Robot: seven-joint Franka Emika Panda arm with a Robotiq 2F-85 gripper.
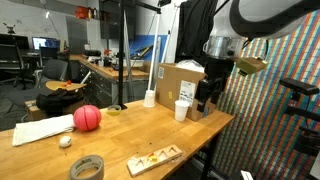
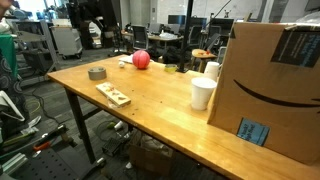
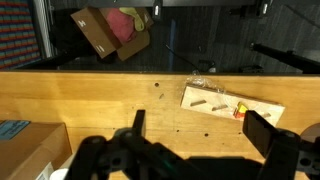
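High over the front edge of the wooden table (image 1: 120, 136), my gripper stands open, its dark fingers wide apart and nothing between them. Below it in the wrist view, a pale wooden board (image 3: 222, 106) with slots lies near the table's edge. A small yellow and red piece (image 3: 241, 110) rests near the board's middle. The same board (image 2: 114, 95) lies flat beside a grey tape roll (image 2: 97, 73) in exterior view 2. A red ball (image 1: 87, 117) sits farther back on the table.
A large cardboard box (image 2: 268, 88) and a white cup (image 2: 202, 94) stand toward one end. A folded white cloth (image 1: 42, 130) and a small white object (image 1: 65, 141) lie near the ball. The table's middle is clear. Another carton (image 3: 112, 30) lies below the table's edge.
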